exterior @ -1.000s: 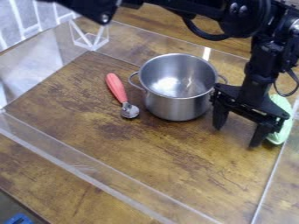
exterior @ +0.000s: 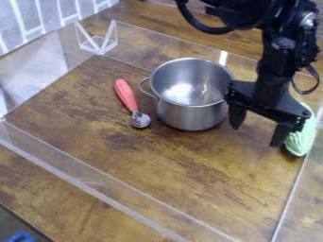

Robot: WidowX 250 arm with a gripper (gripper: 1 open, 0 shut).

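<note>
My black gripper (exterior: 258, 124) is low over the table at the right, fingers apart and pointing down, just right of a steel pot (exterior: 190, 106). Nothing shows clearly between the fingers. A green object (exterior: 300, 138), its shape partly hidden behind the gripper, lies at the right edge. Left of the pot lies a utensil with a red handle (exterior: 125, 95) and a metal head.
Clear plastic walls (exterior: 44, 140) border the wooden work surface (exterior: 120, 170). The front and left of the surface are free.
The gripper has risen slightly from where it was a second ago. The pot, utensil and green object look unmoved.
</note>
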